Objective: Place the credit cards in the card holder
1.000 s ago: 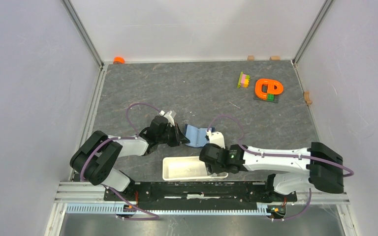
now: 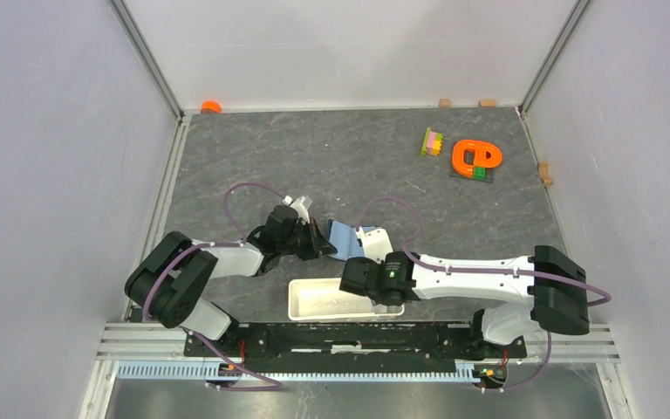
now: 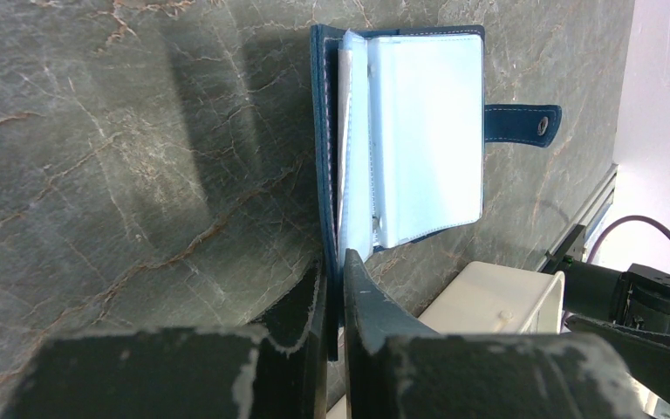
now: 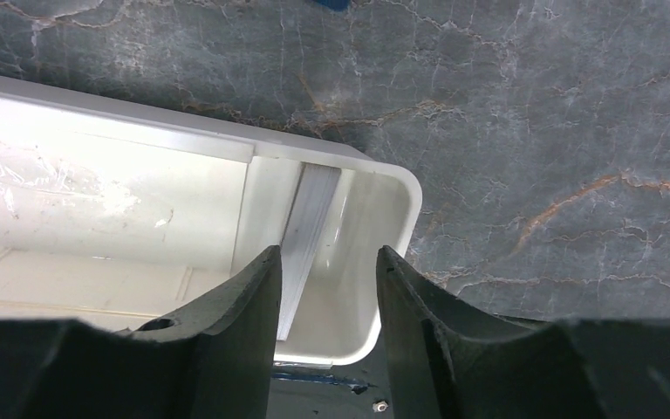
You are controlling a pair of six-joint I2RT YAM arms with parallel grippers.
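The card holder (image 3: 432, 131) lies spread open on the table, dark blue outside with pale blue sleeves and a snap strap. My left gripper is shut on the edge of its cover. In the right wrist view a grey-white stack of cards (image 4: 308, 236) stands on edge at one end of the white tray (image 4: 406, 205). Above that end hangs my right gripper, open, with a gap between its fingers and the stack lying between them in view, nearer the left finger. Contact with the cards does not show.
Colourful toy blocks (image 2: 432, 141) and an orange toy (image 2: 476, 158) sit at the back right. An orange piece (image 2: 211, 106) is at the back left corner. Open table stretches behind the holder. The tray's left part holds no cards that I can see.
My right arm has shifted left over the tray in the top view, and its forearm now covers more of the card holder. The left arm and the holder have stayed put.
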